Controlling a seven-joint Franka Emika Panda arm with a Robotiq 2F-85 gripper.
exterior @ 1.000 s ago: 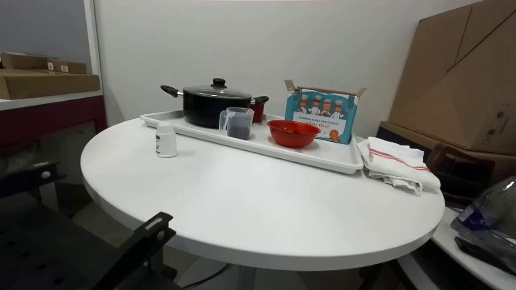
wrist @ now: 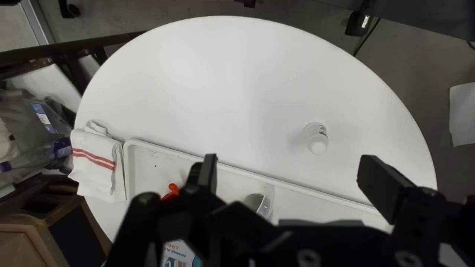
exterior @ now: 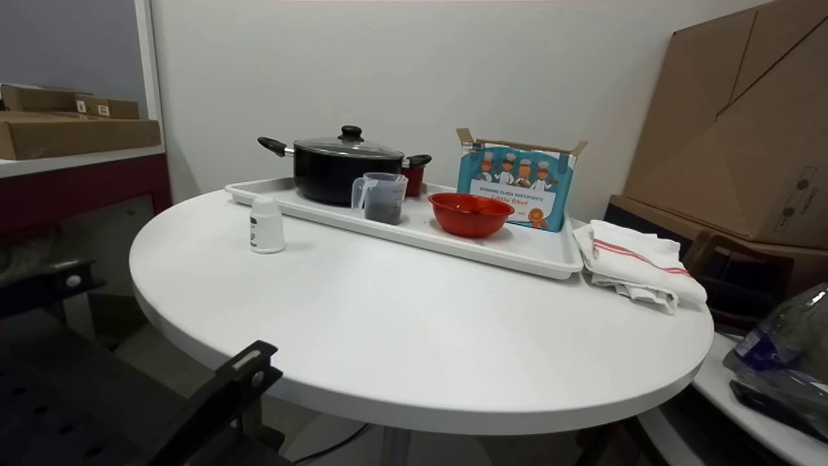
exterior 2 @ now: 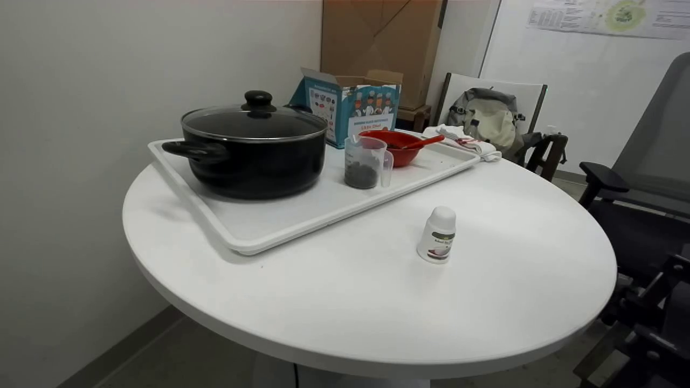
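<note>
My gripper is open high above the round table, its two black fingers wide apart with nothing held; neither exterior view shows it. A white bottle point(exterior: 267, 225) with a rounded cap stands upright on bare table, apart from everything else. In the wrist view that bottle point(wrist: 317, 138) appears beyond the fingertips, towards the right one. On the white tray point(exterior 2: 307, 227) are a lidded black pot point(exterior 2: 259, 155), a clear measuring cup point(exterior 2: 366, 163) with dark contents, and a red bowl point(exterior 2: 395, 147) with a red utensil in it.
A blue Little Chef box point(exterior: 516, 182) stands at the tray's back right. Beside the tray's right end lies a folded white towel point(exterior: 636, 260) with red stripes. The table's front half point(exterior: 435, 334) is clear. Large cardboard boxes point(exterior: 737, 116) stand beyond, on the right.
</note>
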